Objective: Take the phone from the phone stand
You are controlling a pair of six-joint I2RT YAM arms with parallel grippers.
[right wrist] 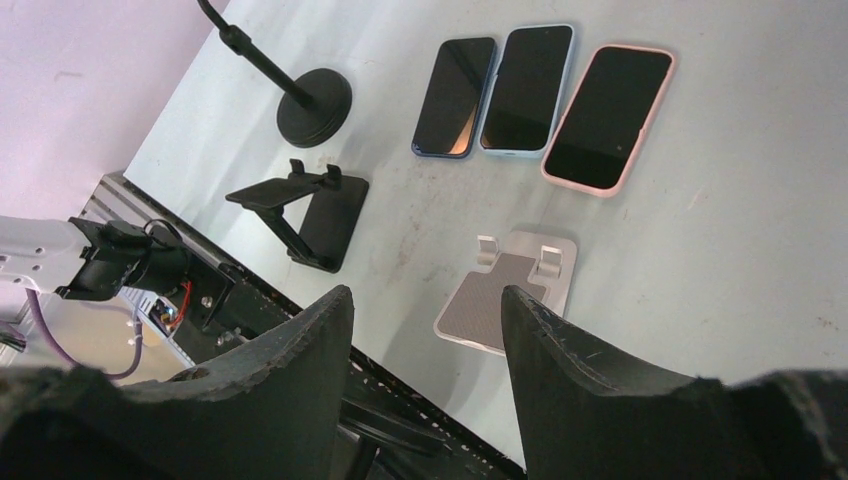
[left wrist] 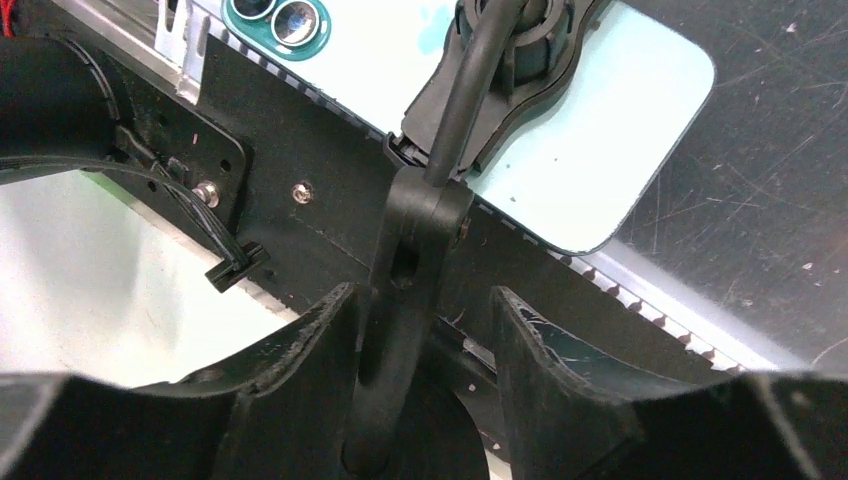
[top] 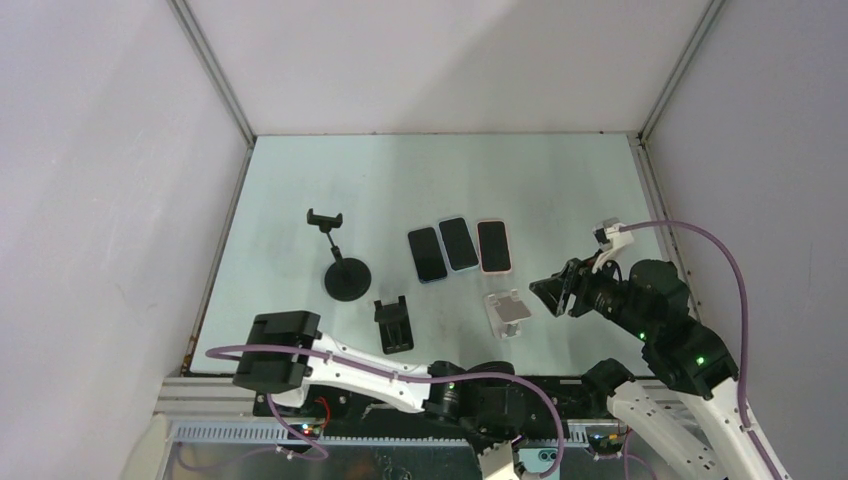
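Observation:
Three phones lie screen up on the table: dark (top: 427, 254), blue-rimmed (top: 458, 243) and pink-rimmed (top: 495, 246). Three stands, a round-based one (top: 347, 279), a black one (top: 393, 326) and a silver one (top: 508, 314), hold no phone. In the left wrist view a pale blue phone (left wrist: 630, 140) sits back up in the clamp of a black stand at the front edge. My left gripper is part open over a black bar below it; whether the bar is between the fingers is unclear. My right gripper is open above the table, beside the silver stand.
The back and right of the table (top: 560, 170) are clear. Walls enclose the sides and back. A metal rail and cables run along the front, beneath the left arm.

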